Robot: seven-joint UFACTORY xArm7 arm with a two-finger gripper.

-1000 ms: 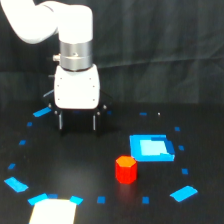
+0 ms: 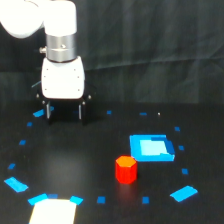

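My gripper [image 2: 64, 113] hangs at the back left of the dark table, its white hand above two dark fingers that stand wide apart. Nothing shows between them. A red hexagonal block [image 2: 126, 170] with an orange-toned top stands upright right of the middle, well away from the gripper. Behind it and to its right lies a blue square tray [image 2: 136, 154] with a pale blue patch inside. Block and tray appear close but apart.
A pale square [image 2: 53, 211] is cut off by the bottom edge at the left. Blue tape marks [image 2: 183, 193] and small blue dots are scattered on the table. The left middle, between gripper and pale square, is clear.
The arm and gripper have shifted left and up in the view, and look slightly smaller. The red block, tray and pale square have stayed where they were.
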